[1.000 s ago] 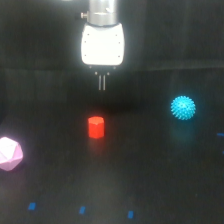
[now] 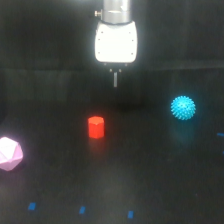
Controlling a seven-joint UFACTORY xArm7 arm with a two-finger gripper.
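Note:
A red block (image 2: 96, 127) with a hexagonal outline sits on the dark table, left of the middle. Above it and to its right hangs my gripper (image 2: 115, 82), clear of the table. Its fingers show as one narrow stalk below the white hand, with no gap and nothing between them. On the right side rests a spiky cyan ball (image 2: 183, 108). A pale pink faceted ball (image 2: 9, 153) is at the left edge, partly cut off by the frame.
Small blue marks lie flat along the front, such as the left mark (image 2: 32, 206), the middle mark (image 2: 82, 210) and the right mark (image 2: 130, 214). Another blue mark (image 2: 220, 134) is at the right edge. The table's middle and front are otherwise clear.
My gripper has moved right and slightly up in the view. Its two fingers, seen slightly apart before, now show as one stalk. The objects have not moved.

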